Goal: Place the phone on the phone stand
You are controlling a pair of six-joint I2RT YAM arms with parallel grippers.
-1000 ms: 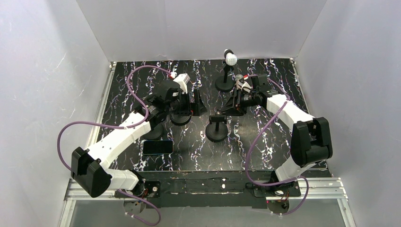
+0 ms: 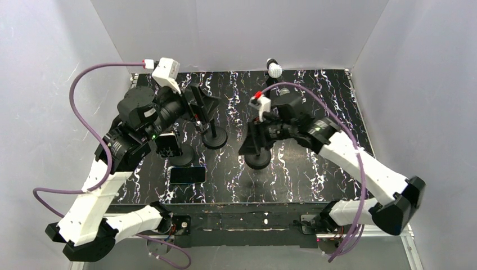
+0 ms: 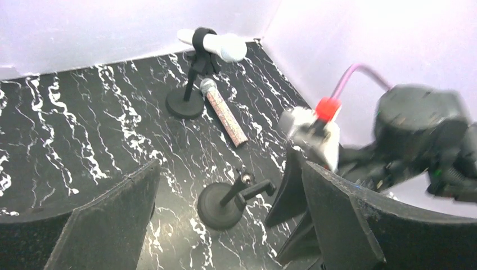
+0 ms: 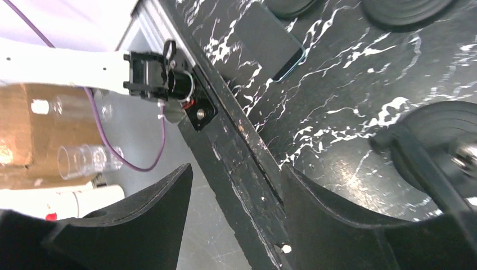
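Note:
The black phone [image 2: 188, 175] [image 4: 269, 39] lies flat at the table's front left. A small black stand [image 2: 257, 161] [image 3: 216, 208] is at centre front, partly under my right gripper [image 2: 252, 139], which hangs above it; its fingers look part open, blurred, with nothing seen between. The stand also shows blurred at the lower right of the right wrist view [image 4: 413, 146]. My left gripper [image 2: 202, 109] is raised at the back left, open and empty, over another stand [image 2: 215, 139].
A microphone on a stand [image 2: 274, 71] is at the back, with a second microphone [image 3: 225, 112] lying beside it. Another round base [image 2: 181, 157] sits behind the phone. Walls enclose the sides and back; the right of the table is fairly clear.
My right gripper has moved left and toward the front, to over the centre stand. My left gripper has moved left. The phone has not moved.

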